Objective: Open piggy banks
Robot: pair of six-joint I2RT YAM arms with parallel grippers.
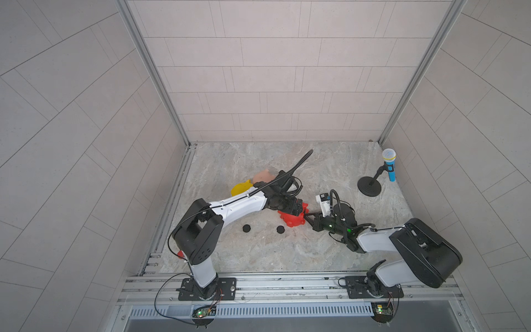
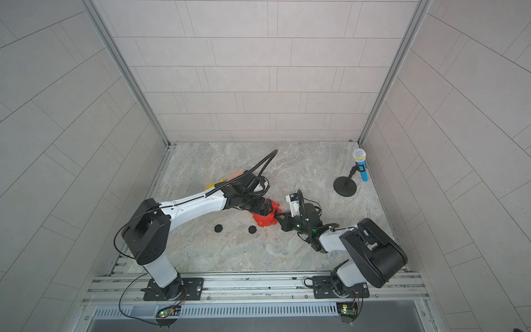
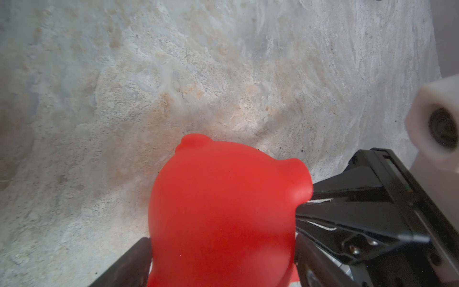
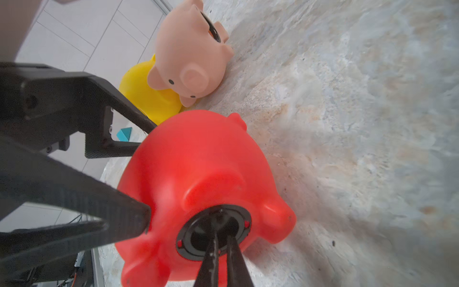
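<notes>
A red piggy bank (image 1: 293,220) lies on its side at the table's middle, its black-ringed bottom opening (image 4: 191,239) facing my right gripper, whose narrow fingertips reach into that opening, shut. My left gripper is open around the red body from above, with its blurred fingers at either side; whether both touch is unclear. A yellow piggy bank (image 1: 239,188) and a pink piggy bank (image 4: 186,57) lie behind, the pink one with its open underside partly visible. Two black caps (image 1: 246,228) lie loose at the front of the table.
A black stand (image 1: 369,186) with a blue, yellow-topped tube (image 1: 391,172) stands at the back right. A small teal piece (image 4: 123,134) shows beyond the banks. The table's front middle is mostly clear around the caps.
</notes>
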